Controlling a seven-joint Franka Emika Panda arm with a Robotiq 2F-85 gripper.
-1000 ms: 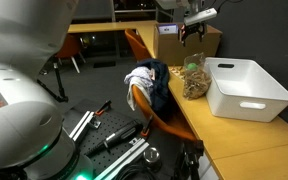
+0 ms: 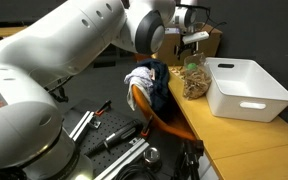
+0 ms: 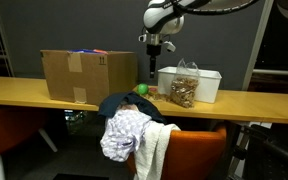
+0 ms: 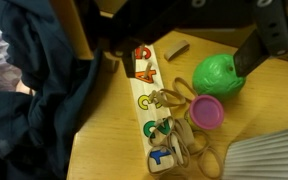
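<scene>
My gripper [image 3: 156,46] hangs open above the wooden table, with nothing visible between its fingers. In the wrist view, a green rounded object [image 4: 217,75] with a purple round end [image 4: 207,112] lies below the right finger. Beside it, a pale board with coloured numbers [image 4: 150,112] runs down the middle of the picture, and tan loops [image 4: 187,135] lie partly over it. A clear bag of brown pieces [image 2: 196,78] stands upright in front of the white bin [image 2: 249,112].
A large cardboard box [image 3: 88,76] stands on the table left of the gripper. Dark cloth [image 4: 29,100] and white cloth [image 3: 129,133] hang over an orange chair [image 3: 189,153] at the table's front. The near tabletop [image 2: 234,145] is clear.
The arm has come down and forward across the upper left, and the gripper now hangs lower, close to the bag's top. The table objects look unmoved.
</scene>
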